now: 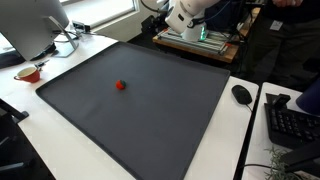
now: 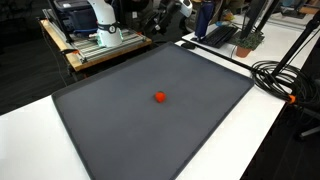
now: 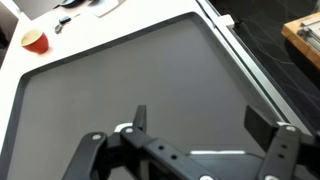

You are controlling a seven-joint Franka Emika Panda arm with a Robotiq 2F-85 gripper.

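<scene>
A small red round object (image 1: 121,85) lies on the dark grey board (image 1: 150,125), toward its far left part in exterior view 1. Exterior view 2 has the same red object (image 2: 160,97) near the middle of the board, with nothing touching it. My gripper is open in the wrist view, its dark fingers wide apart and nothing between them. The white arm (image 1: 203,14) shows at the top edge of exterior view 1, beyond the board and well away from the red object. The wrist view does not show the red object.
A red cup (image 1: 29,74) stands on the white table left of the board. At the near right are a mouse (image 1: 241,95) and a keyboard (image 1: 296,128). A coiled black cable (image 2: 278,77) lies right of the board in exterior view 2. Most of the board is bare.
</scene>
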